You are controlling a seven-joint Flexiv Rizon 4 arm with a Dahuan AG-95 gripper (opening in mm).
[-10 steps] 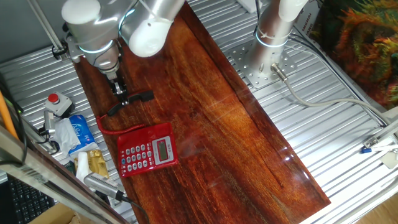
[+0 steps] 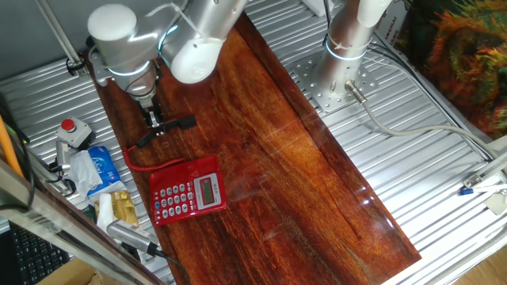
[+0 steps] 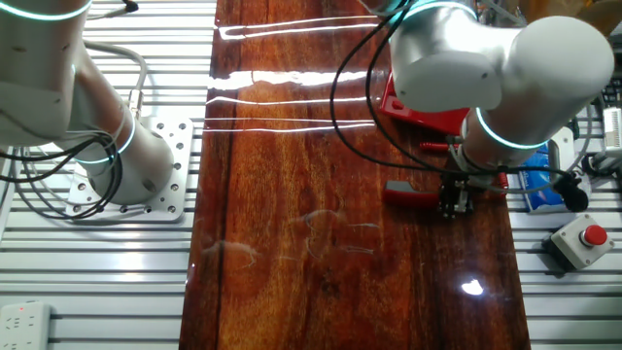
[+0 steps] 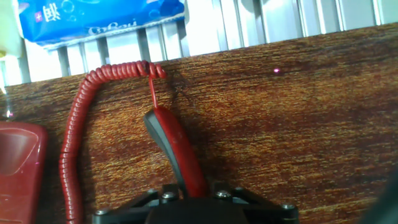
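The red telephone point(image 2: 173, 192) lies on the wooden board, keypad up, its corner point(image 4: 22, 180) at the left of the wrist view. Its dark-and-red handset point(image 2: 186, 122) rests off the base near the board's edge, joined by a coiled red cord point(image 4: 69, 155). My gripper point(image 2: 156, 128) points down over the handset's middle. In the wrist view the handset point(image 4: 180, 146) runs down between the fingers, whose tips sit on either side of it. Whether they press on it cannot be made out. Exterior view 2 shows the handset end point(image 3: 408, 194) protruding beside the gripper point(image 3: 453, 199).
A blue-and-white packet point(image 2: 101, 170) and a red-button box point(image 2: 74, 132) stand beyond the board's edge. My arm's base point(image 2: 339, 79) stands on the slatted table across the board. Much of the glossy wooden board point(image 2: 293, 190) is clear.
The upper arm and wrist have shifted slightly to the right and down, and the gripper now stands more upright over the handset. The telephone and handset have not visibly moved.
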